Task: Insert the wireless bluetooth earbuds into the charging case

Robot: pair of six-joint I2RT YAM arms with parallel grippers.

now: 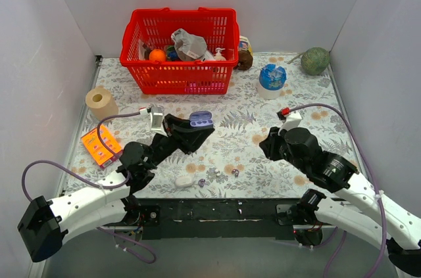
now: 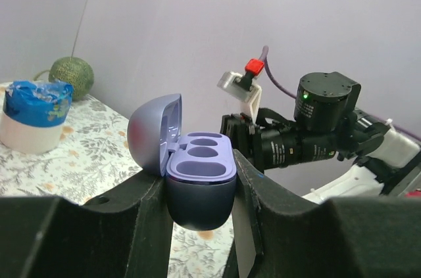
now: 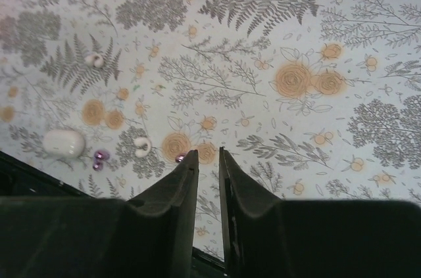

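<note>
My left gripper [image 1: 195, 132] is shut on the purple charging case [image 1: 200, 119], whose lid is raised; its compartments [image 2: 202, 153] look empty in the left wrist view. My right gripper [image 1: 266, 146] hangs at the right over the mat, apart from the case; whether its close-set fingertips are parted is hard to see. Small purple earbuds [image 3: 100, 156] and white curved pieces [image 3: 142, 147] lie on the mat near the front edge, along with a white rounded object [image 3: 64, 143].
A red basket [image 1: 179, 81] of goods stands at the back. A tape roll [image 1: 101, 104] and orange pack [image 1: 100, 148] are left; a blue-topped tub [image 1: 272, 82] and green round object [image 1: 314, 61] are back right. The mat's middle is clear.
</note>
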